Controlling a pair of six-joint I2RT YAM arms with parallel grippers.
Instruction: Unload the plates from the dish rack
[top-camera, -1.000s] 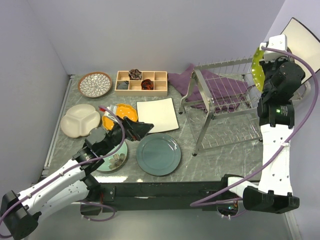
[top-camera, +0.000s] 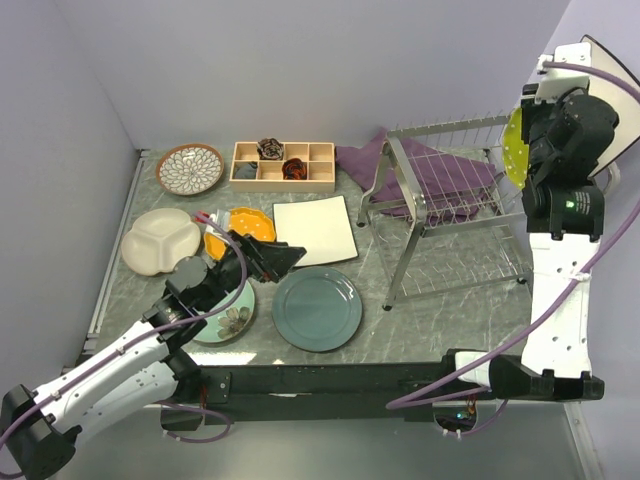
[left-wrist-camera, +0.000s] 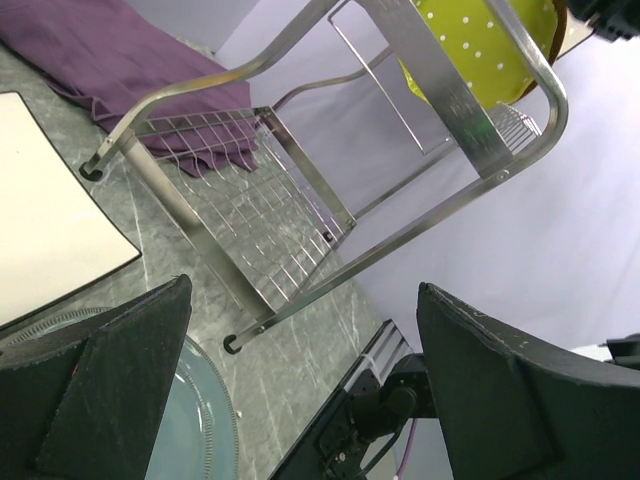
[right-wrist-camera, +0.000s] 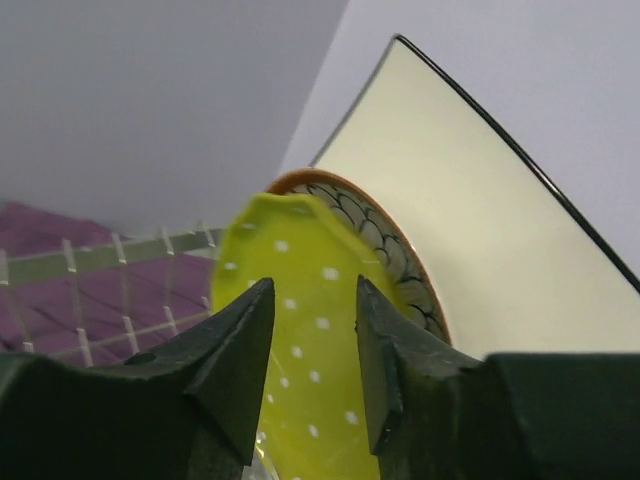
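Note:
In the dish rack, the yellow-green dotted plate stands on edge on the upper tier. A brown-rimmed patterned plate and a cream square plate with a black edge stand beside it. My right gripper is at the dotted plate, its fingers parted and that plate showing in the gap; whether they touch it is unclear. On the left, my left gripper stands open and empty, near a grey-blue plate lying flat on the table.
More plates lie left: a square cream one, an orange one, a divided one, a patterned one, and a green one partly under the left arm. Purple cloth reaches under the rack; a wooden box stands behind.
The right arm has shifted slightly rightward at the rack, its gripper staying near the dotted plate, which remains upright there. My left arm and the plates on the table have not moved.

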